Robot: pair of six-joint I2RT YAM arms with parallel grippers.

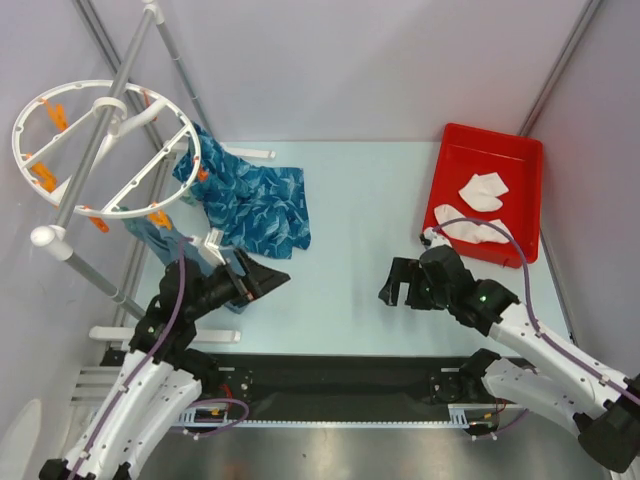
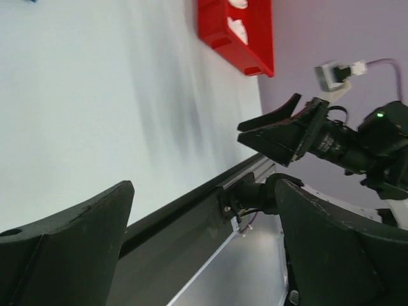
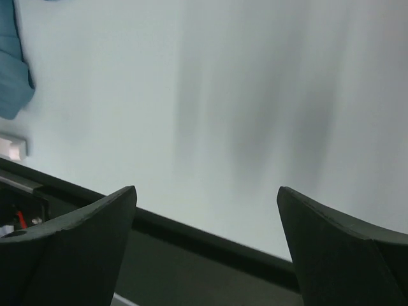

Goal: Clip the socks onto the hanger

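Two white socks lie in the red bin at the back right: one sock (image 1: 483, 192) near the middle and another sock (image 1: 470, 226) toward its front. At the left stands the round white hanger (image 1: 182, 110), with orange clips (image 1: 159, 219) around its ring. Blue patterned cloth (image 1: 256, 205) hangs below the ring and spreads onto the table. Over the left front of the table, my left gripper (image 1: 268, 283) is open and empty. My right gripper (image 1: 394, 282) hovers right of the table's middle, in front of the bin, also open, with only bare table between its fingers.
The red bin (image 1: 452, 160) has raised walls. Grey poles (image 1: 88, 155) carry the hanger, and its white foot (image 1: 175, 335) lies near the left front edge. The table's middle (image 1: 345, 220) is clear between the cloth and the bin.
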